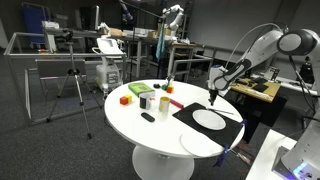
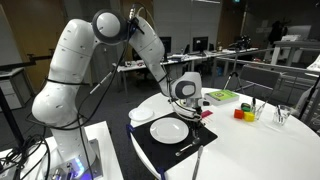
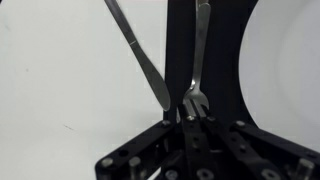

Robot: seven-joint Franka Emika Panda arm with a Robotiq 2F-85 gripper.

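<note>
My gripper is shut low over the edge of a black mat [image 2: 150, 152]. In the wrist view, a silver fork [image 3: 200, 55] lies on the mat with its head right at my fingertips. Whether any part of the fork is between them cannot be made out. A silver knife [image 3: 140, 55] lies on the white table left of the fork, its tip near the mat's edge. The white plate [image 2: 169, 130] rests on the mat to the fork's other side. In the first exterior view, the gripper [image 1: 211, 103] is at the mat's far side.
Mugs [image 1: 164, 104], a flat green object [image 1: 138, 88] and small coloured blocks [image 1: 125, 100] stand toward the table's far side. A dark object [image 1: 147, 117] lies near its front left. Bare white table [image 2: 250, 155] surrounds the knife.
</note>
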